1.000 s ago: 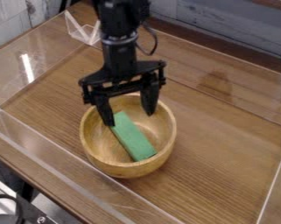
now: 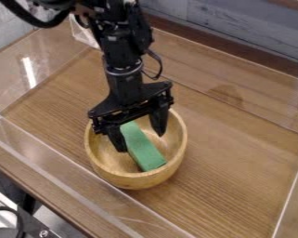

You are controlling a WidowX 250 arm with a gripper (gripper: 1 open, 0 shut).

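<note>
My black gripper [image 2: 136,126] hangs over a round wooden bowl [image 2: 156,176], its fingers open and reaching down inside the rim. A green block [image 2: 145,154] lies in the bowl, long and flat, between and just below the fingers. Whether the fingertips touch it I cannot tell.
The wooden tabletop [image 2: 232,149] is bare to the right of the bowl and at the left. A pale wall [image 2: 238,33] runs along the back. Dark cables sit at the lower left corner.
The arm has come down and toward the front from a second ago, its fingers now lower around the green block. The bowl and block look nearly in the same place.
</note>
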